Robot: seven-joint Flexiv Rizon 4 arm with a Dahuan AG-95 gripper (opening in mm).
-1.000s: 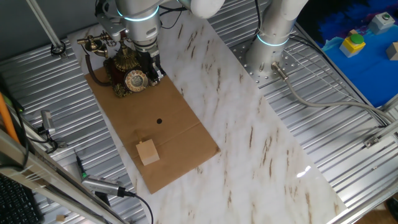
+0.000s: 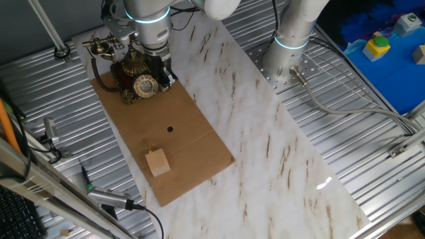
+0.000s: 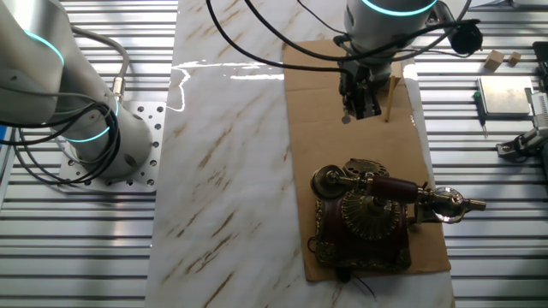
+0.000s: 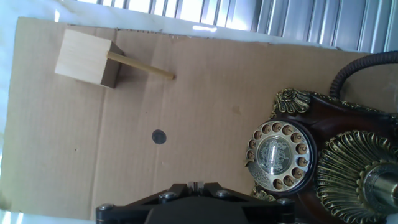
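An antique-style telephone (image 2: 135,72), dark red-brown with gold trim, stands at one end of a cardboard sheet (image 2: 192,143). Its rotary dial (image 4: 275,155) shows clearly in the wrist view, and the handset (image 3: 394,189) rests across the top. Toward the other end of the cardboard is a pale wooden block (image 4: 84,56) with a thin wooden stick (image 4: 142,65) projecting from one side. My gripper hangs above the cardboard beside the phone's dial side, apart from the block. Its fingers meet at the bottom of the wrist view, with nothing visible between them.
A black round spot (image 4: 159,136) marks the cardboard between block and phone. The phone's cord (image 4: 360,67) curves out past the cardboard's edge. Bare marble-patterned tabletop (image 2: 265,172) lies on the robot-base side. A yellow box with a green button (image 2: 376,48) is far off.
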